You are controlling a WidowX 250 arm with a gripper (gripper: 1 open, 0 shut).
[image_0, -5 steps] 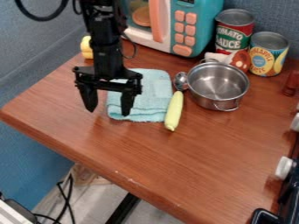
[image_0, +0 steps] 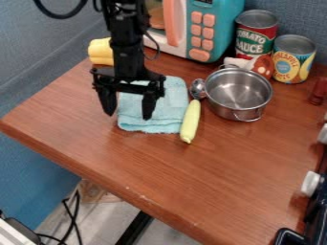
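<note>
The black gripper (image_0: 128, 96) hangs over a light blue folded cloth (image_0: 160, 117) on the wooden table (image_0: 166, 177), its two fingers spread apart, with nothing seen between them. A pale yellow corn (image_0: 190, 122) lies along the cloth's right edge. A steel pot (image_0: 239, 95) stands to the right, with a spoon-like metal piece at its left. A yellow cylindrical item (image_0: 101, 50) is partly behind the arm.
A teal toy microwave (image_0: 205, 33), tomato can (image_0: 255, 33) and second can (image_0: 293, 59) stand at the back. A black appliance with white knobs (image_0: 301, 215) lines the right edge. The front of the table is clear.
The arm and gripper have shifted slightly rightward and up over the last second. The objects on the table look unmoved.
</note>
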